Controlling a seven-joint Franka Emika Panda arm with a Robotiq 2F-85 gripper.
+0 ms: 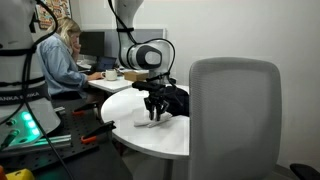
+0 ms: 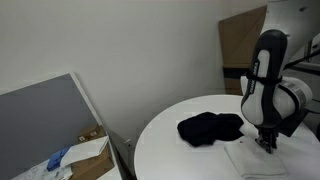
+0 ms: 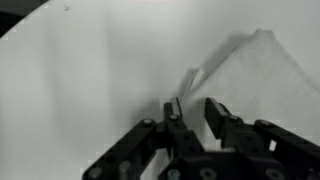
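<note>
A white cloth [image 2: 250,160] lies mostly flat on the round white table [image 1: 122,106], its folded edge showing in the wrist view. My gripper is low over this cloth, pointing down, its two dark fingertips a little apart. The cloth's edge runs just beyond and beneath the fingertips; whether they touch it I cannot tell. A dark cloth [image 2: 210,128] lies bunched up beside the white one, apart from my gripper.
A grey chair back [image 1: 235,115] stands close at the table's near right side. Someone sits at a desk [image 1: 62,60] at the far left. Bare tabletop [image 2: 165,150] is free left of the cloths in exterior view 2.
</note>
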